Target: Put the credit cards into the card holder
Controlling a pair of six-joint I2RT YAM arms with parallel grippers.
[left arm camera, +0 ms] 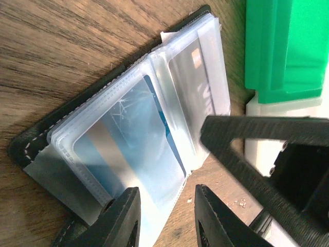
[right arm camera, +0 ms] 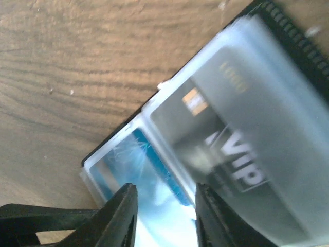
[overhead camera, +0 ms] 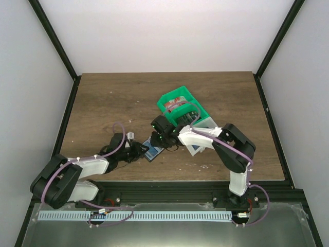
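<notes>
Between my two grippers lies the black card holder, spread on the table with its clear sleeves showing. One sleeve shows a blue card with a pale stripe. The grey VIP card lies under clear plastic beside it. My left gripper is over the blue-card end, fingers parted, with nothing visible clasped between them. Above the holder, my right gripper also has its fingers apart and the blue sleeve visible behind the gap. The right gripper's dark fingers intrude at the right of the left wrist view.
Behind the holder, to its right, stands a green box with red cards and dark cards in its compartments. A whitish tray adjoins it, partly hidden by the right arm. The table's left and back areas are otherwise bare.
</notes>
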